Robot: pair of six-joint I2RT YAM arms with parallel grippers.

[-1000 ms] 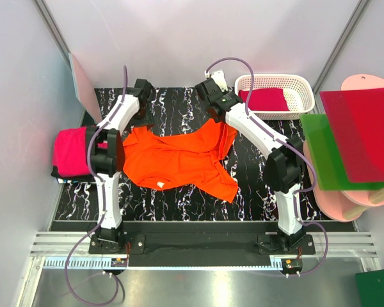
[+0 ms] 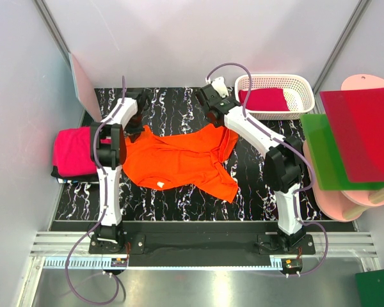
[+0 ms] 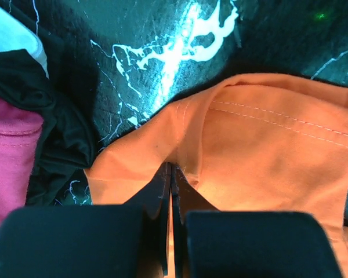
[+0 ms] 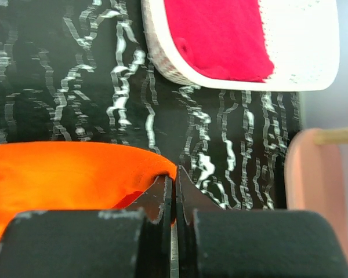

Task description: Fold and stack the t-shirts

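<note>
An orange t-shirt [image 2: 173,160] lies spread and rumpled across the table. At its upper left my left gripper is shut, its tips against the orange cloth by a small fold, with no cloth visibly pinched between them. My right gripper is shut on the upper right corner of the orange t-shirt [image 4: 64,174], whose edge runs into its tips. Folded pink and black shirts [image 2: 75,153] sit in a stack at the left side. A red shirt [image 2: 266,99] lies in the white basket at the back right.
The white basket [image 2: 303,96] stands just beyond my right arm. To the right, pink stands with green [image 2: 329,153] and red [image 2: 371,128] panels rise beside the table. Dark marbled table [image 2: 173,115] is bare behind the orange shirt and along the front.
My left gripper has come down and slightly toward the front left, onto the orange cloth. The right arm has barely moved, and the shirt stays about where it was.
</note>
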